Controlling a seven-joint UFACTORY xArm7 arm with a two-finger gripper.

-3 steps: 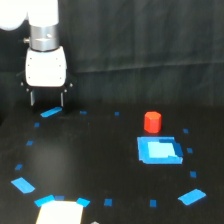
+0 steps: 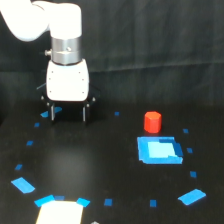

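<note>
My gripper (image 2: pixel 69 112) is at the left of the camera view, low over the dark table, with its fingers spread apart. No object shows gripped between them, though a small blue piece (image 2: pixel 57 110) lies on the table by the left finger. To the right, well apart from the gripper, a red block (image 2: pixel 152 122) stands just behind a blue tray (image 2: pixel 145 158). The tray has a pale, nearly white inside. The block does not touch the tray's back edge.
Blue strips lie flat on the table, one at the front left (image 2: pixel 22 185) and another at the front right (image 2: pixel 191 197). A pale object (image 2: pixel 60 213) is cut off by the bottom edge. Small blue marks dot the surface. Between gripper and tray the table is clear.
The arm has moved to the right and lower, its fingers now nearer the table. The red block and the blue tray have stayed in place.
</note>
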